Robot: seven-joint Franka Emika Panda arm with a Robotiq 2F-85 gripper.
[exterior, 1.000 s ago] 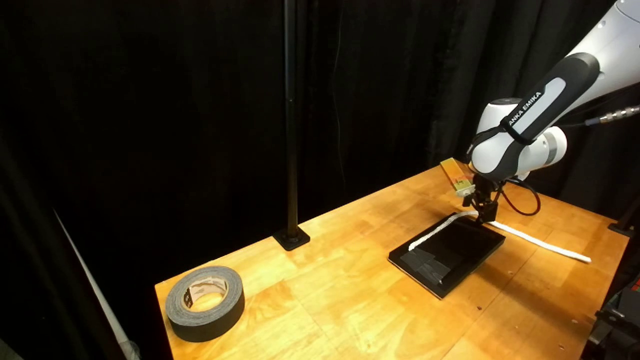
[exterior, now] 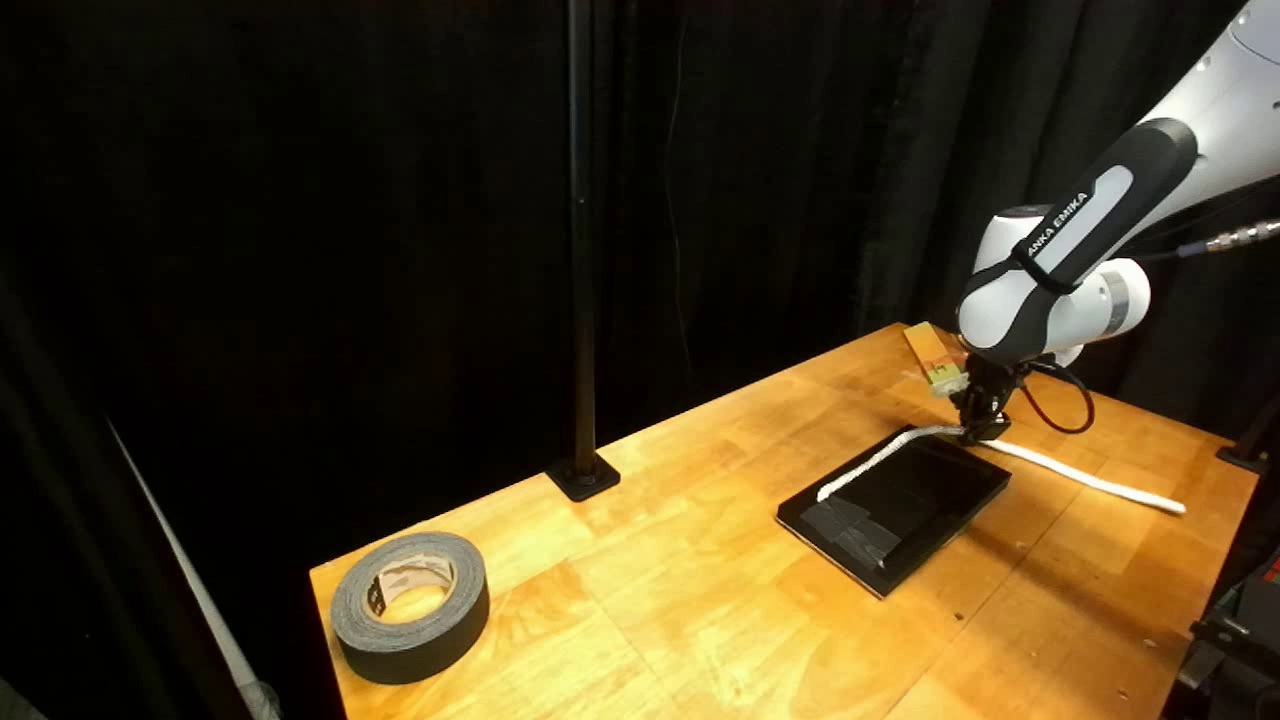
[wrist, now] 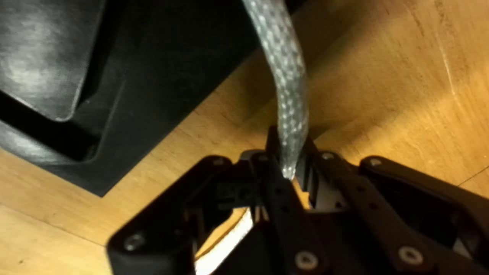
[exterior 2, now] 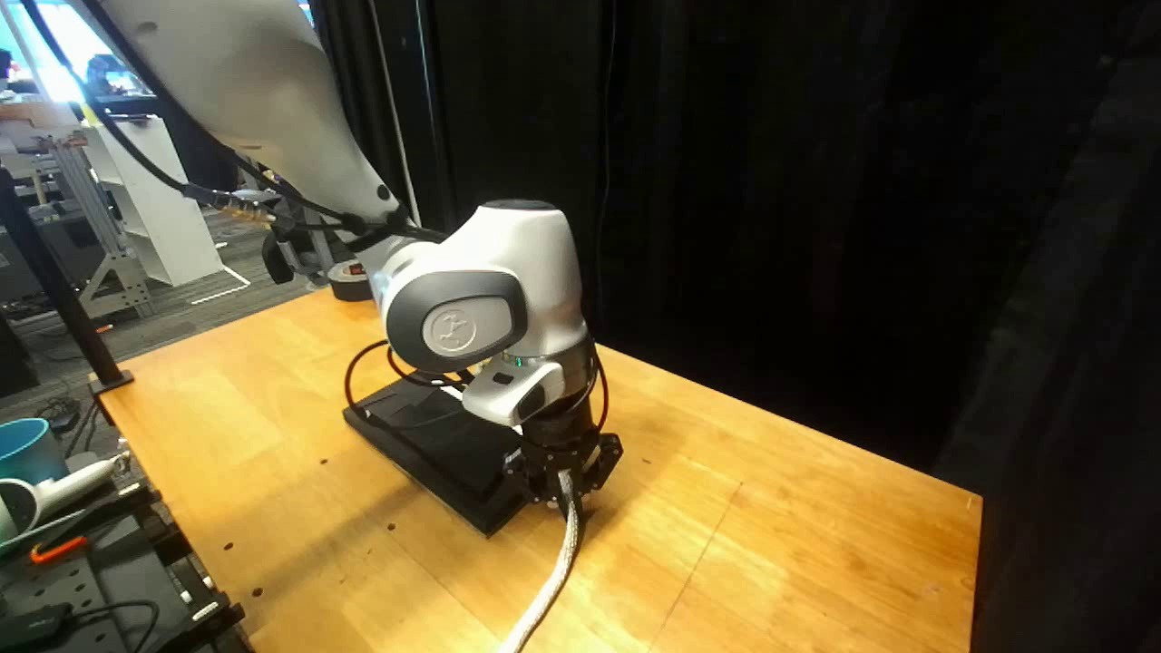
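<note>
A white braided rope (exterior: 1086, 478) runs from the black tray (exterior: 840, 553) through my gripper (exterior: 981, 434) and out over the bare wood. One end of the rope lies on the tray. In the wrist view my gripper is shut on the rope (wrist: 286, 68), low over the table beside a corner of the tray (wrist: 151, 87). In the second exterior view the rope (exterior 2: 560, 571) trails from the gripper (exterior 2: 568, 510) toward the near side.
A roll of grey tape (exterior: 465, 614) sits at the table's far left corner. A black post base (exterior: 584, 478) stands on the back edge. Much of the wooden table (exterior: 672, 528) between tape and tray is clear.
The gripper and arm have shifted slightly to the right in exterior view 1. The rope's right end has moved marginally with them; the tray and tape have stayed put.
</note>
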